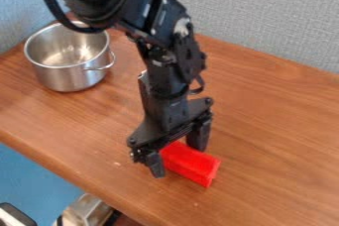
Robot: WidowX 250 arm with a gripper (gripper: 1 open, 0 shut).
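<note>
My black gripper (175, 153) is low over the table in the centre, its fingers open around the red block (195, 170), an elongated bar lying diagonally on the wood. The block's upper-left part is hidden behind the gripper; whether the fingers touch it I cannot tell. A steel pot (63, 59) with handles stands at the back left, partly behind my arm.
The wooden table (272, 131) is clear to the right. Grey walls close it off at the back and left. At the lower left is the table's edge, with blue and metal items beyond it.
</note>
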